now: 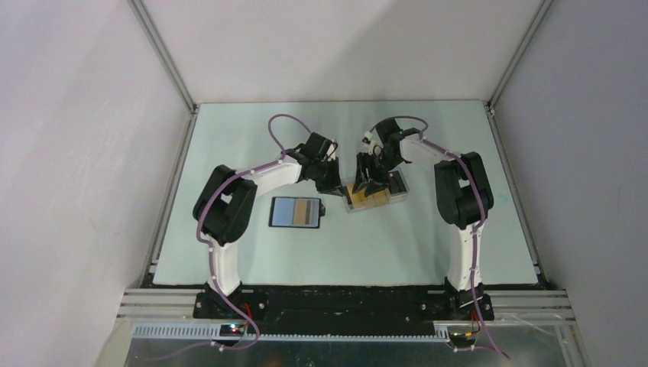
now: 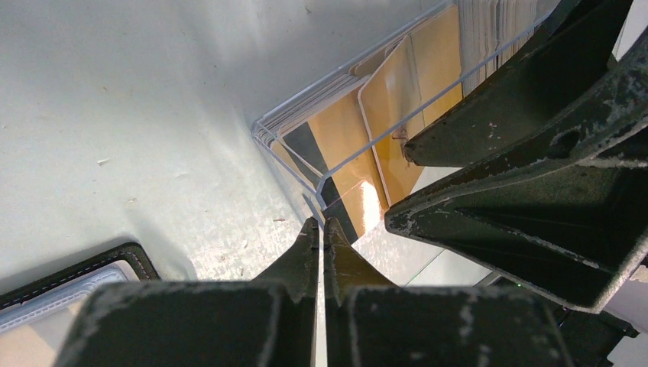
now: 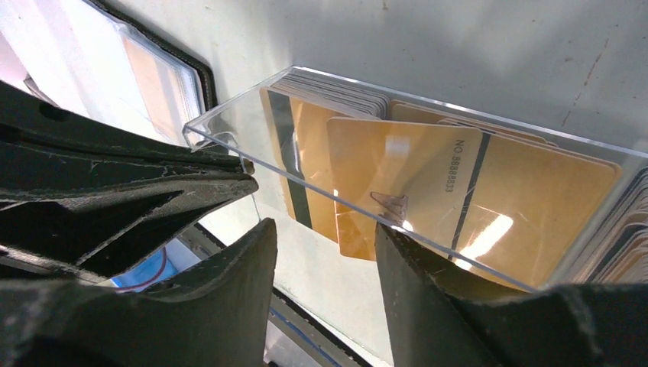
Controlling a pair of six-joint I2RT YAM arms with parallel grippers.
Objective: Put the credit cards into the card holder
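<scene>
Gold cards (image 3: 405, 168) lie in a clear plastic box (image 1: 356, 208); one sits shifted on top of the others and overlaps its neighbours. My left gripper is shut at the box's left end, with its fingertips at the clear wall and nothing showing between them. Over the box is my right gripper, its fingers (image 3: 256, 252) apart and no card between them. To the left of the box, the card holder (image 1: 296, 212) lies open on the table, with blue and tan areas under its clear sleeves.
Stacks of darker cards (image 3: 626, 229) fill the box's right end. The two grippers stand close together over the box. Bare table (image 1: 351, 252) stretches in front of the holder and box.
</scene>
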